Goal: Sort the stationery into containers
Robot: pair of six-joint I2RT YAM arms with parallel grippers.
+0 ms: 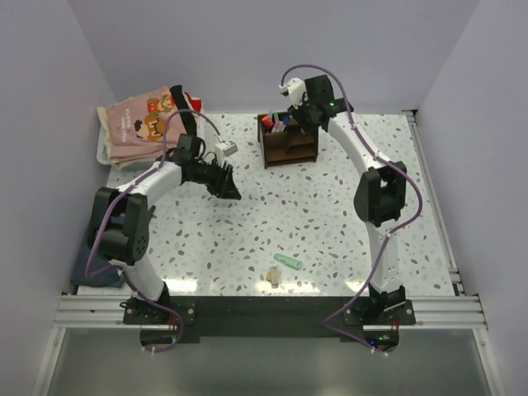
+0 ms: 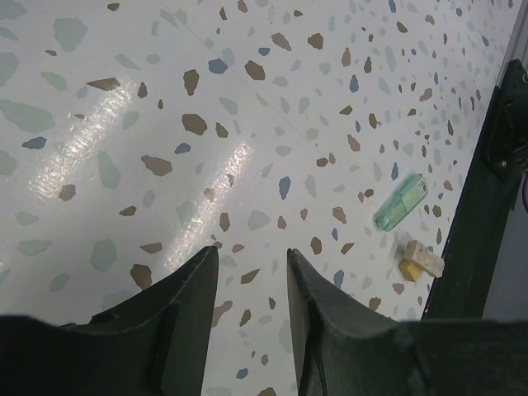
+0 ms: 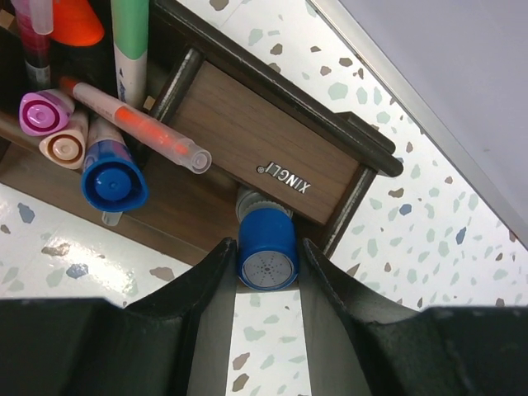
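Observation:
A dark wooden organizer (image 1: 289,157) stands at the back centre, holding pens and markers. My right gripper is over its right compartment, fingers either side of a blue-capped cylinder (image 3: 266,259); whether they grip it is unclear. An orange pen (image 3: 140,124) lies across markers to the left. My left gripper hangs part open over bare table, empty. A green item (image 2: 400,202) and a small beige-and-yellow piece (image 2: 421,257) lie near the front edge.
A pencil case or bag (image 1: 136,124) with a cartoon print sits in a bin at back left; a dark flat item (image 1: 97,268) lies at front left. The middle table (image 1: 264,214) is clear.

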